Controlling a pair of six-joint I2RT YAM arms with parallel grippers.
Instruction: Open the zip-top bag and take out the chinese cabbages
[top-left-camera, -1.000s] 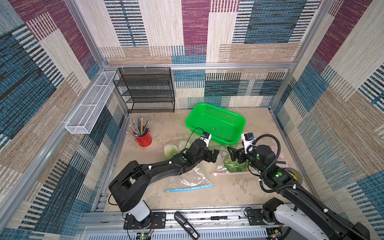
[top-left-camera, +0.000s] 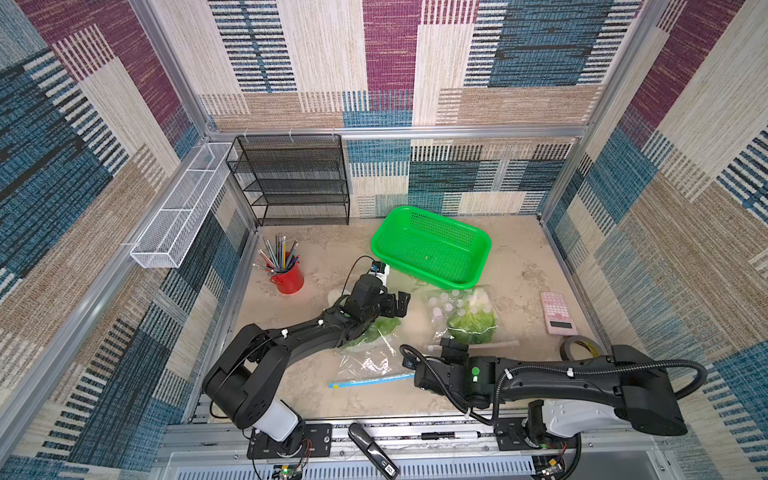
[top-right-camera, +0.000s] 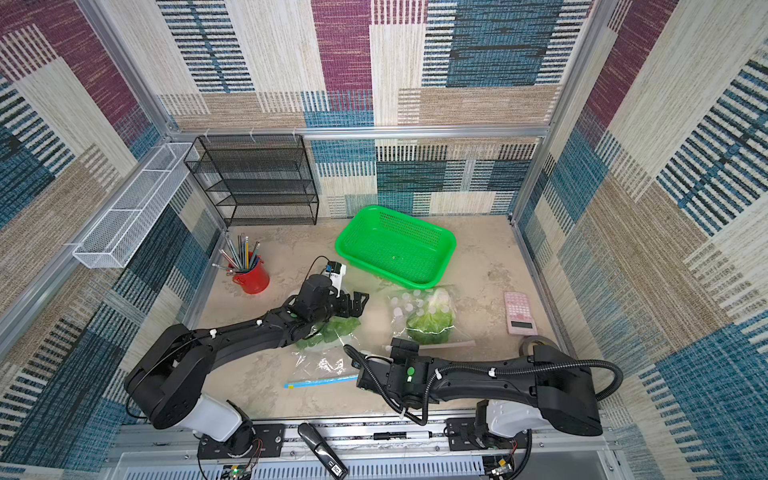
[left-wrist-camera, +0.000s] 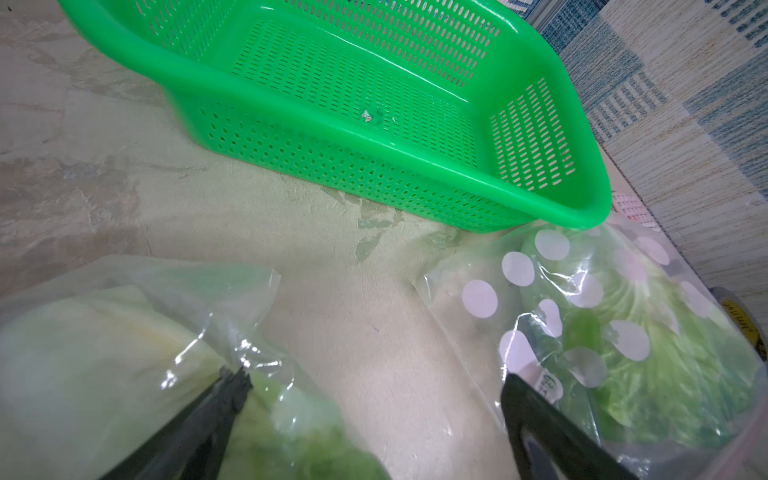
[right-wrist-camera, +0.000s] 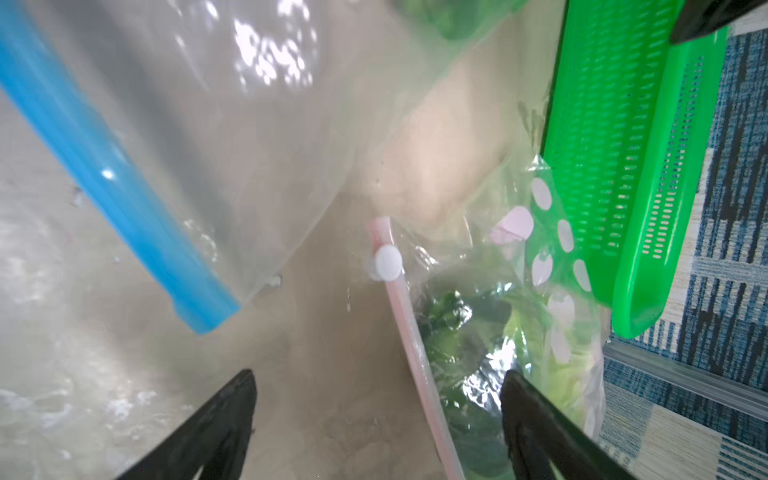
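Observation:
A clear bag with a blue zip strip (right-wrist-camera: 112, 184) holds pale cabbage (left-wrist-camera: 120, 344) at the table's centre-left. My left gripper (top-left-camera: 397, 304) is open above its cabbage end, with nothing held. My right gripper stands open and low near the blue strip's end, with nothing between its fingers. To the right lies a second bag (top-left-camera: 468, 316) with white dots and a pink strip, holding leafy cabbage. The arms partly hide the first bag in both top views.
A green basket (top-left-camera: 432, 264) sits behind the bags. A red pen cup (top-left-camera: 286, 280) stands at the left; a pink calculator (top-left-camera: 557, 312) and a tape roll (top-left-camera: 577, 344) lie at the right. Bare table shows between cup and basket.
My right gripper has swung from over the dotted bag toward the front, near the blue strip. My left gripper has moved somewhat to the left.

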